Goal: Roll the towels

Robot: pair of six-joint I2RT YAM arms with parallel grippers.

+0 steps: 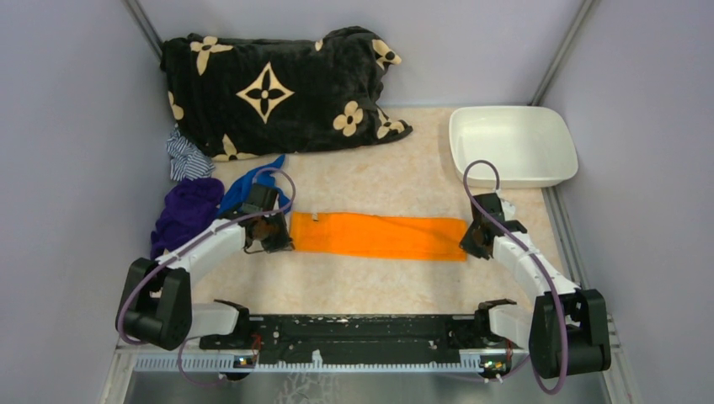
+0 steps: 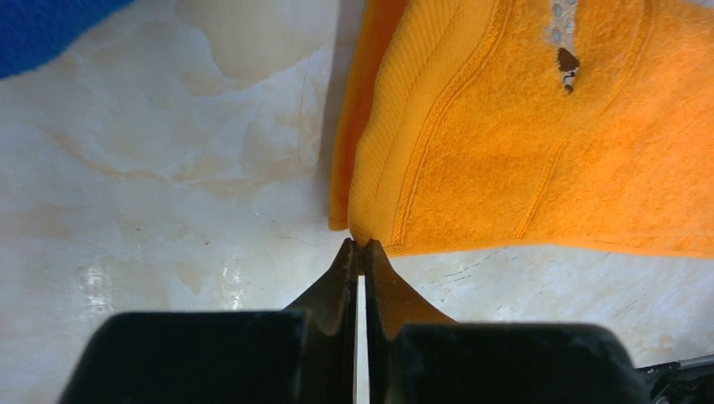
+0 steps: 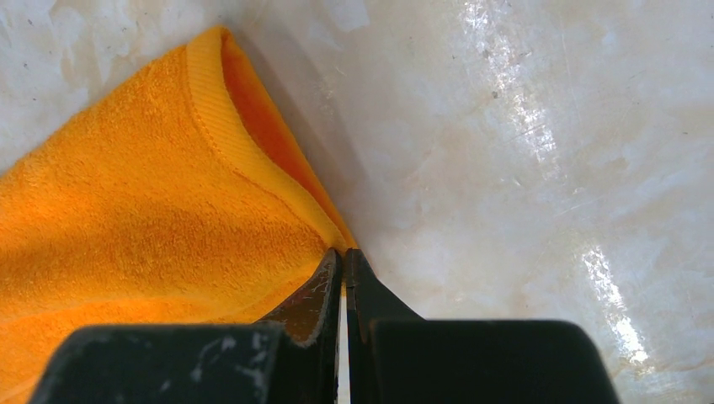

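Note:
An orange towel lies as a long folded strip across the middle of the table. My left gripper is shut on the near corner of its left end, where the layers are folded. At the towel's right end, my right gripper is shut with its tips at the folded edge; whether cloth is between them is hard to tell. Blue, purple and striped cloths lie heaped at the left.
A black patterned cushion fills the back left. An empty white bin stands at the back right. The table is clear behind and in front of the orange towel.

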